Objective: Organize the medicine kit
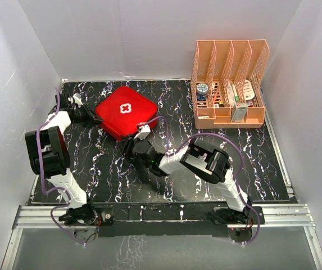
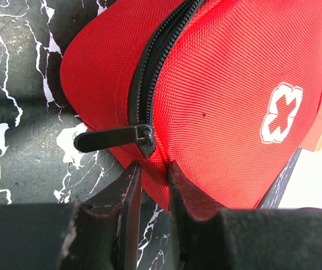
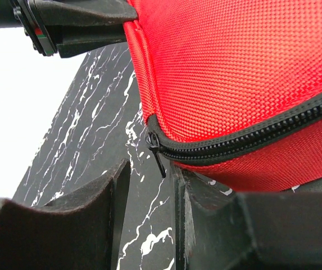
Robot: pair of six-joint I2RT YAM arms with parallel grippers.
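Note:
The red zippered medicine bag (image 1: 126, 108) with a white cross lies tilted at the upper left of the table. My left gripper is at the bag's left end, its fingertips against the red fabric beside a black zipper pull (image 2: 110, 138); how far they are closed on it I cannot tell. My right gripper is at the bag's front corner, fingers apart, with the small zipper pull (image 3: 158, 160) hanging just above and between the tips.
A peach organizer (image 1: 221, 117) with bottles, boxes and pens stands at the back right. The front and lower right of the table are bare marble. Grey walls bound the sides.

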